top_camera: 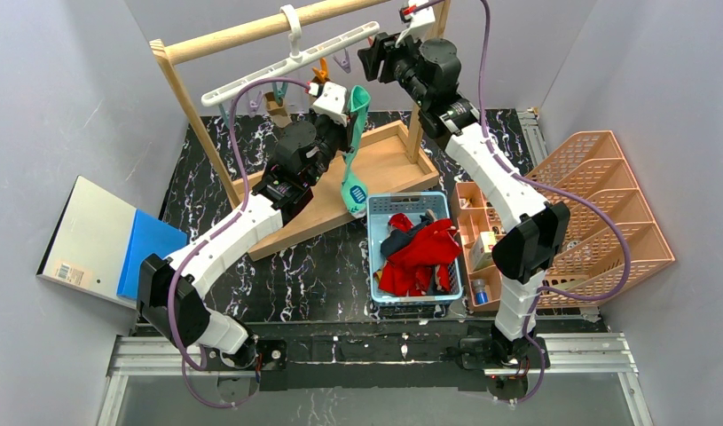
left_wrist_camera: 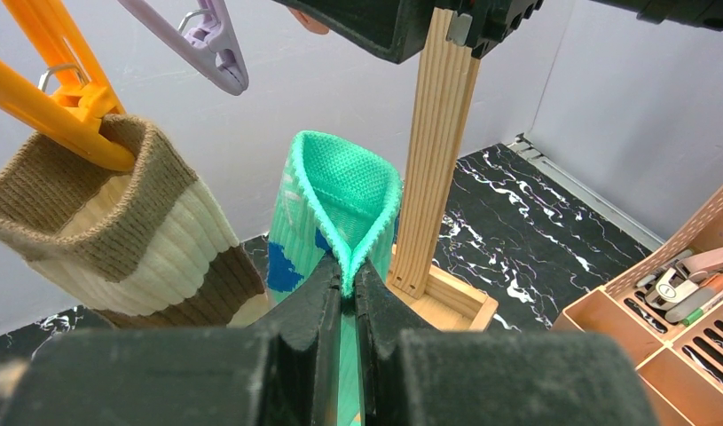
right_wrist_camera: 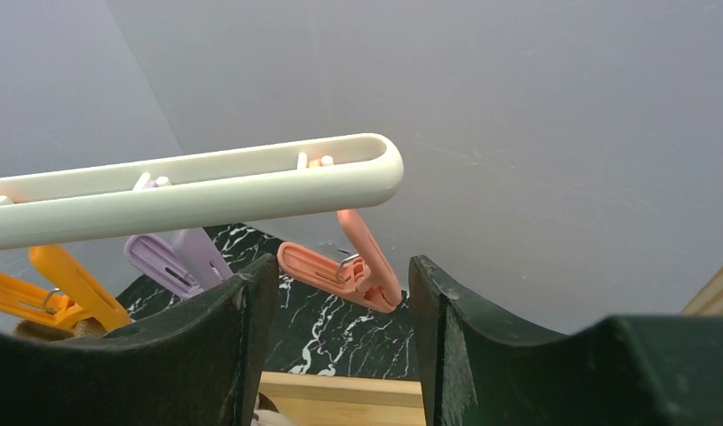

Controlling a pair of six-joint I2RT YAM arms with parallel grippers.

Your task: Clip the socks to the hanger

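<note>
My left gripper is shut on the cuff of a teal sock (left_wrist_camera: 335, 195), which hangs down in the top view. Beside it in the left wrist view, a brown-and-cream sock (left_wrist_camera: 153, 257) hangs from an orange clip (left_wrist_camera: 91, 106), with a lilac clip (left_wrist_camera: 202, 40) nearby. My right gripper is part open at the end of the white hanger (right_wrist_camera: 180, 191), facing a pink clip (right_wrist_camera: 357, 275) that hangs there, framed between its fingers with no visible grip on it.
A wooden frame (top_camera: 251, 27) carries the hanger over a wooden tray (top_camera: 393, 160). A blue basket (top_camera: 377, 257) with red and dark socks stands at front centre. Orange organisers (top_camera: 606, 213) fill the right; a blue-and-white folder (top_camera: 149, 248) leans at the left.
</note>
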